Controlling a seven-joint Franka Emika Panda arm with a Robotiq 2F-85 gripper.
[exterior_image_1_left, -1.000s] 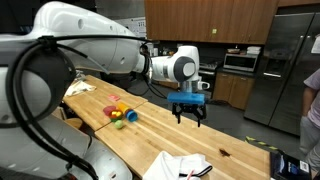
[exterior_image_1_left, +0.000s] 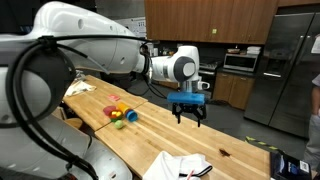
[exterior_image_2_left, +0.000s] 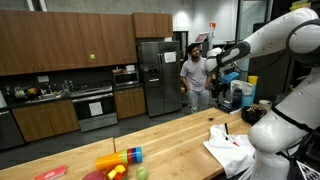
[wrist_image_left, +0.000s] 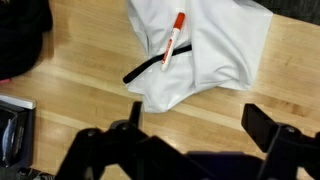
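Observation:
My gripper (exterior_image_1_left: 189, 118) hangs well above the wooden table, pointing down, its fingers open and empty. In the wrist view its dark fingers (wrist_image_left: 262, 128) stand wide apart over bare wood near the lower edge. A white cloth (wrist_image_left: 215, 60) lies spread on the table beyond them. On the cloth rest a white marker with a red cap (wrist_image_left: 180, 20) and a black strip-like object (wrist_image_left: 148, 68), the two crossing or touching. The same cloth (exterior_image_1_left: 172, 167) shows at the front of the table in exterior view 1, clear of the gripper.
A blue-and-orange cylinder (exterior_image_2_left: 118, 158), colourful toys (exterior_image_2_left: 115, 172) and a green ball (exterior_image_2_left: 141, 173) sit at another part of the table. A dark cloth-like item (wrist_image_left: 22, 35) and a dark box (wrist_image_left: 14, 130) lie along the wrist view's left side. The table's middle is largely bare.

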